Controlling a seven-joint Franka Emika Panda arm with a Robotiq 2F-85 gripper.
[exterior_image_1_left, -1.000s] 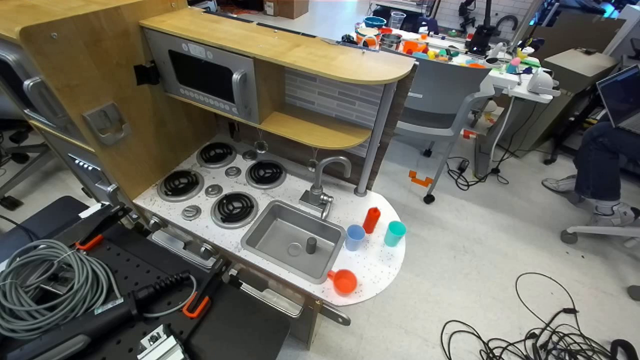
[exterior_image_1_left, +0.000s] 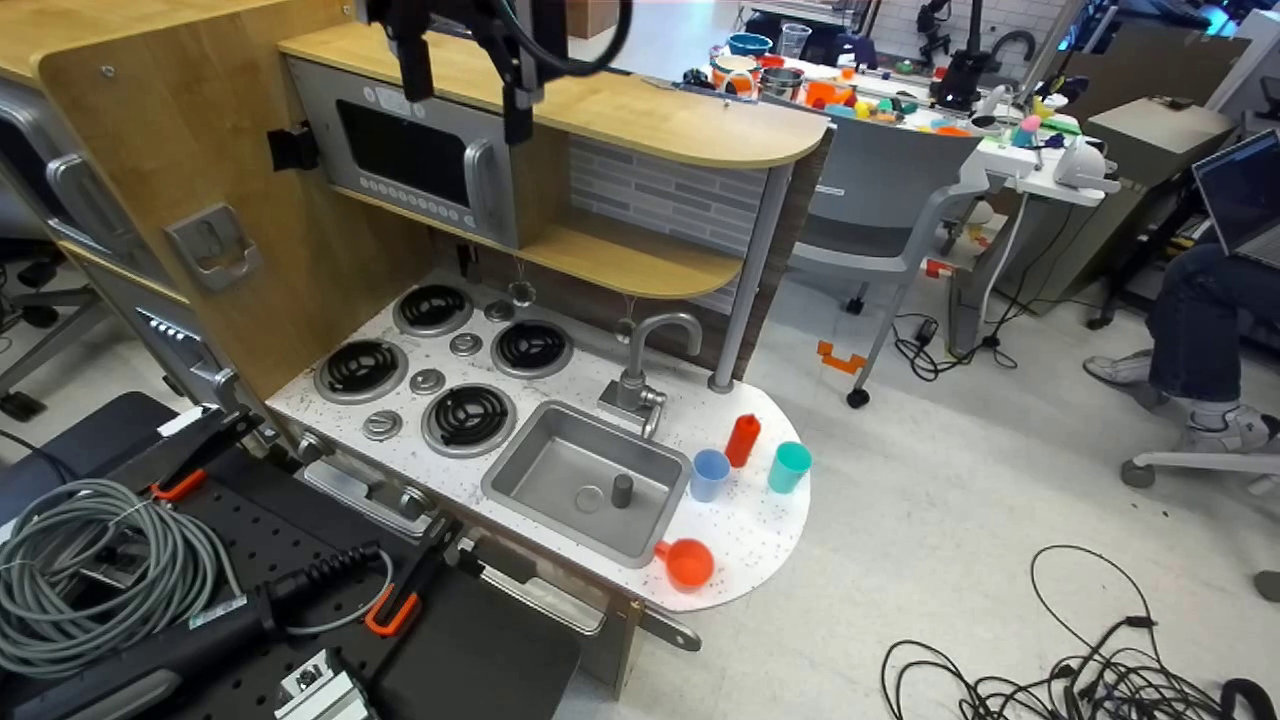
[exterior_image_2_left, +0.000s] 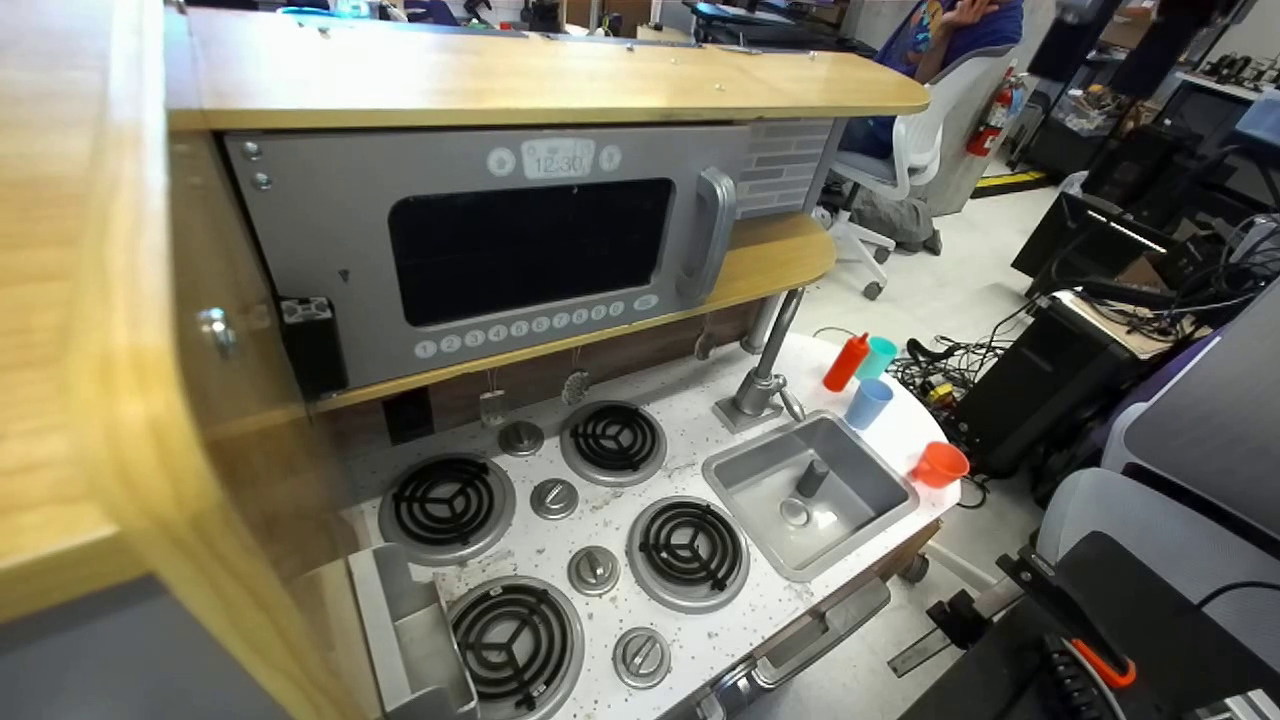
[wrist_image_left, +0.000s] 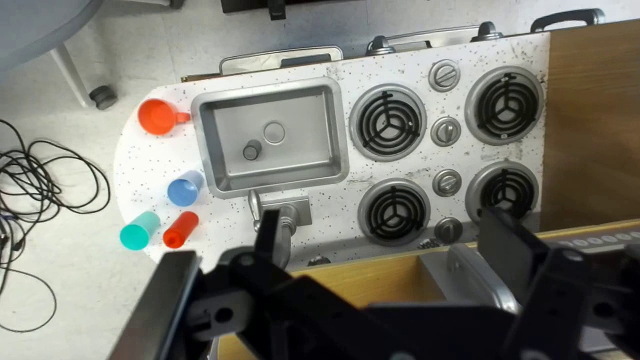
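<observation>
My gripper (exterior_image_1_left: 468, 118) hangs from the top edge of exterior view 1, its fingers wide apart and overlapping the microwave and the wooden top in the image. In the wrist view the gripper is open, with nothing held between its fingers. On the rounded right end of the white counter stand a red mug (exterior_image_1_left: 689, 564), a blue cup (exterior_image_1_left: 710, 475), a red bottle (exterior_image_1_left: 744, 440) and a teal cup (exterior_image_1_left: 789, 468). All of them are well below the gripper. The microwave door (exterior_image_2_left: 540, 240) is shut. Exterior view 2 shows the gripper's fingers at the top right edge.
Beside the cups is a metal sink (wrist_image_left: 273, 138) holding a small grey cylinder (wrist_image_left: 252, 150). A faucet (exterior_image_1_left: 648, 360) rises behind it. Several black-coil burners cover the left counter. A wooden shelf (exterior_image_1_left: 648, 258) and a grey post (exterior_image_1_left: 753, 282) stand over the back.
The cups, bottle, mug and microwave have stayed where they were.
</observation>
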